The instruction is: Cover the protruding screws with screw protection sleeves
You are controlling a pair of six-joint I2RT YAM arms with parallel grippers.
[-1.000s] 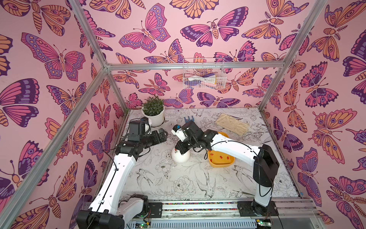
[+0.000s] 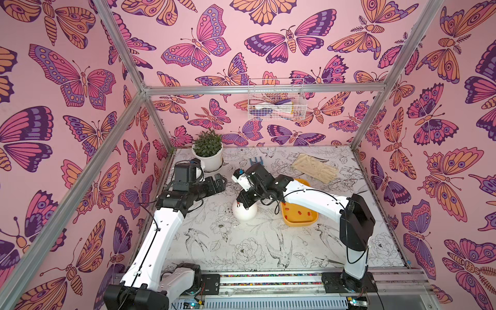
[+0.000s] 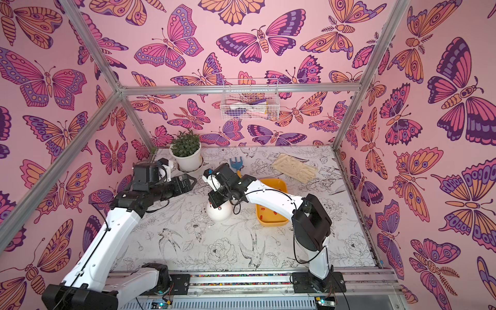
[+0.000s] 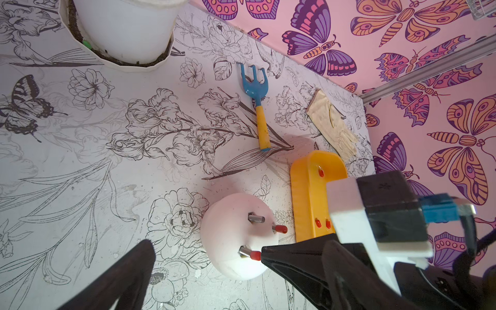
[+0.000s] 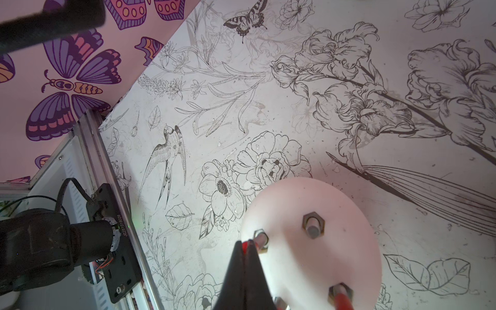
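The white ball (image 4: 232, 227) bears metal screws. One bare screw (image 4: 255, 218) shows on its upper part; another wears a red sleeve (image 4: 280, 229). At a third screw (image 5: 260, 239), a red sleeve (image 4: 254, 255) stands in line with the shank, at its outer end. My right gripper is shut, its fingertips touching or very close to this sleeve's outer end; whether they pinch any of it I cannot tell. In the right wrist view another sleeve (image 5: 343, 299) covers the lower right screw. My left gripper (image 2: 222, 184) stands open and empty, back and left of the ball.
An orange tray (image 2: 299, 222) with several loose red sleeves lies right of the ball, partly under the right arm. Behind are a potted plant (image 2: 207, 149), a small blue fork (image 4: 256, 88) and beige gloves (image 2: 315, 168). The table's front is clear.
The right arm's elbow has shifted slightly, while its gripper stays at the ball in nearly the same spot. My left arm has not moved.
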